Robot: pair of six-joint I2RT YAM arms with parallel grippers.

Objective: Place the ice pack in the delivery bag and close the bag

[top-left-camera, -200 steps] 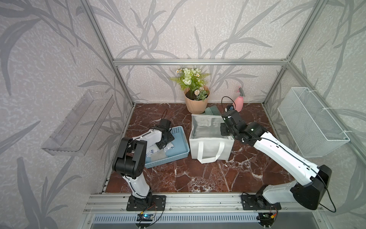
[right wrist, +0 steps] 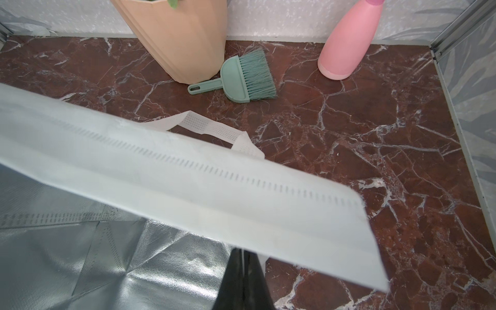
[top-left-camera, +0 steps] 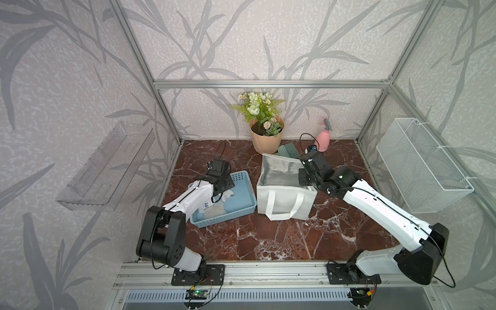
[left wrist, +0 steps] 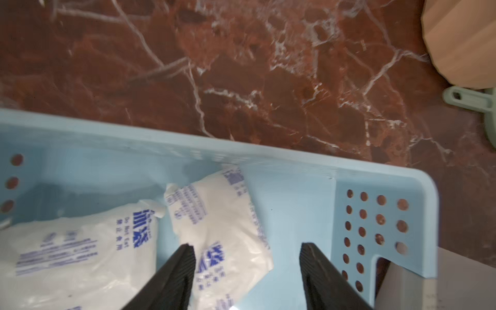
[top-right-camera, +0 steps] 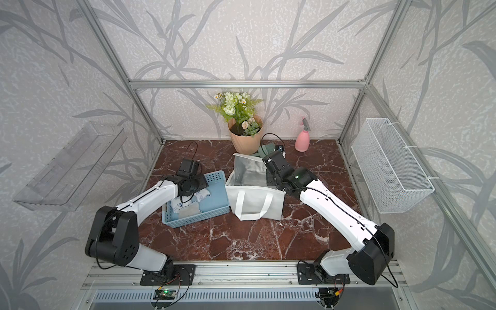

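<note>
White ice packs with blue print lie in the blue basket [top-left-camera: 249, 211]. In the left wrist view, one ice pack [left wrist: 227, 235] lies partly between the fingers and another ice pack [left wrist: 87, 263] is to its left. My left gripper stands open above the basket, holding nothing. The white delivery bag [top-left-camera: 263, 199], silver inside, stands open-topped right of the basket. My right gripper is shut at the lower edge of the bag's white rim [right wrist: 206, 191]; whether it pinches the rim I cannot tell.
Behind the bag are a flower pot [top-left-camera: 267, 139], a green brush [right wrist: 237, 80] and a pink spray bottle [top-left-camera: 323, 140]. A clear rack [top-left-camera: 111, 168] and a white wire basket [top-left-camera: 423, 165] hang at the sides. The front tabletop is bare.
The left arm has swung to the front and to the left, its gripper rising over the basket. The bag's far rim has shifted slightly. My right arm looks still.
</note>
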